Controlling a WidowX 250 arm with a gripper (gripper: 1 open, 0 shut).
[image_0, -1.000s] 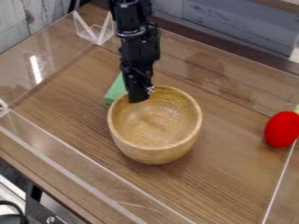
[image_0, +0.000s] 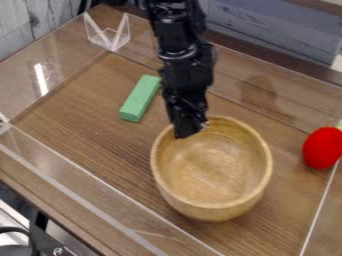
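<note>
A large tan wooden bowl (image_0: 214, 175) sits on the wooden table in the lower middle. My black gripper (image_0: 185, 128) reaches down from the top and is shut on the bowl's back-left rim. A green block (image_0: 139, 98) lies just left of the gripper, behind the bowl. A red round object (image_0: 322, 148) is at the right edge.
The wooden table (image_0: 67, 140) is clear on the left and at the back right. A clear plastic piece (image_0: 107, 30) stands at the top left. Dark cables show at the bottom-left corner.
My gripper has moved right and slightly forward, carrying the bowl with it. The green block now shows more fully to its left.
</note>
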